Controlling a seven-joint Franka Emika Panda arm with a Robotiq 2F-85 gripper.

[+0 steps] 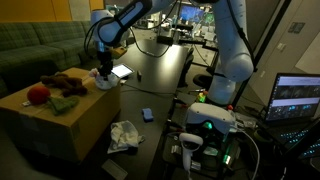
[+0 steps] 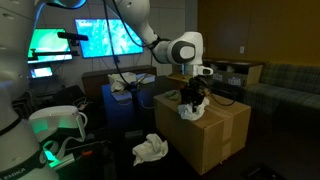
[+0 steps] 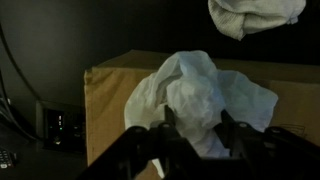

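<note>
A crumpled white cloth or bag (image 3: 195, 90) lies on the cardboard box (image 3: 105, 100), near its edge. It also shows on the box in both exterior views, as the white bundle (image 1: 106, 82) and the white bundle (image 2: 193, 111). My gripper points down right over it, and dark fingers (image 3: 232, 130) stand apart with white material showing between them. Whether they touch the material is hard to tell. From the side, the gripper (image 2: 190, 101) is low at the bundle's top.
On the box, a red ball (image 1: 38, 94) and a brown plush toy (image 1: 66, 83) sit to the left. Another white cloth (image 2: 150, 148) lies on the dark surface below the box. A small blue object (image 1: 147, 115) rests farther right. A sofa (image 1: 45, 42) stands behind.
</note>
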